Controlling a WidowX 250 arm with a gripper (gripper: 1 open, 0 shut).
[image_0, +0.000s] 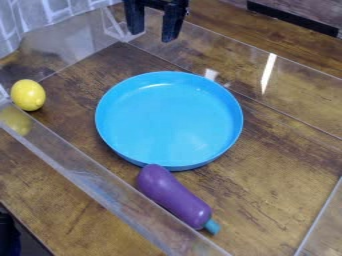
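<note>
At the top edge of the camera view the black gripper hangs open, its two fingers apart with nothing seen between them, its upper part cut off by the frame. Below it, an empty blue plate rests on the wooden floor of a clear-walled bin. A purple eggplant lies in front of the plate, and a yellow lemon sits at the far left beside the clear wall.
Clear plastic walls run along the left front and right. The wooden surface right of the plate is bare, as is the area behind it.
</note>
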